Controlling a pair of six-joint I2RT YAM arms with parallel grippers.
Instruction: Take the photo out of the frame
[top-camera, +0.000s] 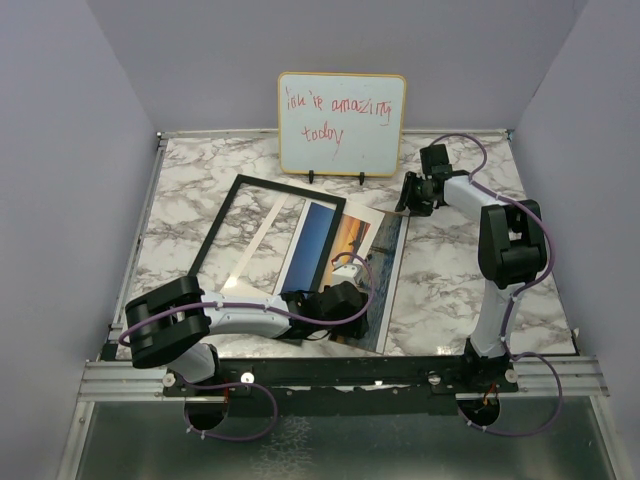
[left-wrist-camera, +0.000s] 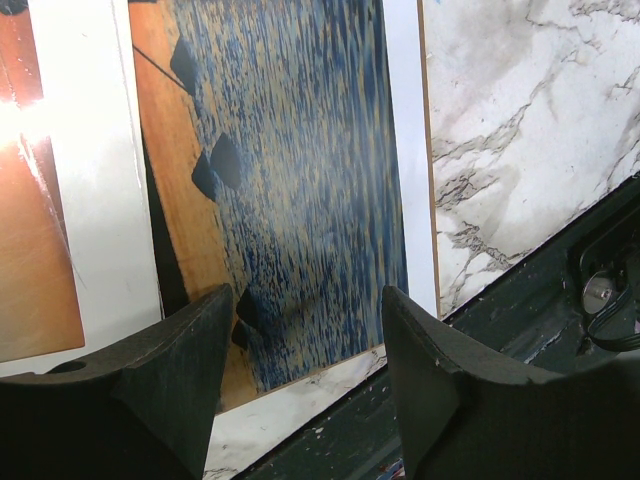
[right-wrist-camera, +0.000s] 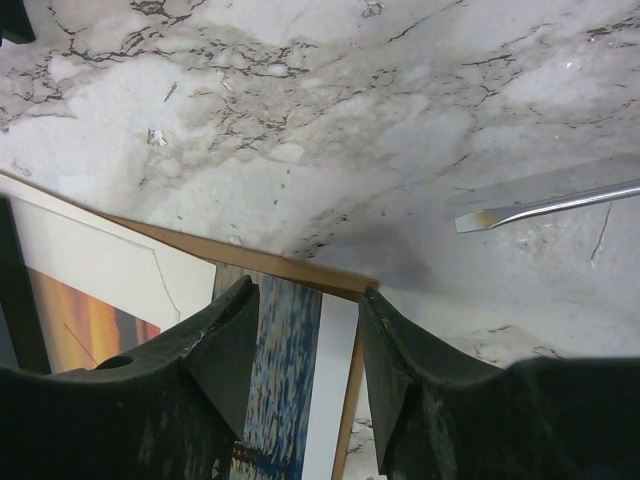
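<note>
A black frame (top-camera: 215, 228) lies flat on the marble table, and a photo with a white border and a blue-and-orange picture (top-camera: 388, 238) lies at its right, partly under the frame's right bar. In the left wrist view the photo (left-wrist-camera: 310, 190) stretches below my left gripper, whose fingers are apart over its near end with nothing visibly between them. Over the photo's far right corner is my right gripper, open; the white border (right-wrist-camera: 338, 345) and a brown backing edge (right-wrist-camera: 280, 268) show between and beyond its fingers.
A whiteboard (top-camera: 341, 125) with red writing stands at the back. A flat-tipped metal tool (right-wrist-camera: 540, 208) shows at right in the right wrist view. Clear marble (top-camera: 450, 290) lies right of the photo; a dark rail (top-camera: 300, 372) borders the table's front.
</note>
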